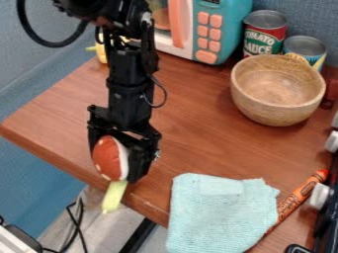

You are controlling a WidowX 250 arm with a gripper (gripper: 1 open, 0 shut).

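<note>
My black gripper (122, 148) hangs over the left front edge of the wooden table, angled downward. At its tip is an orange-red object with a white band (109, 156), with a pale yellow-green piece (114, 196) pointing down below it. The gripper appears shut on this object, though the fingers are partly hidden behind it.
A light blue cloth (220, 212) lies at the front, beside an orange printed stick (297, 198). A wooden bowl (278, 91), cans (264, 32) and a teal toy microwave (211, 25) stand at the back. The left-middle tabletop is clear.
</note>
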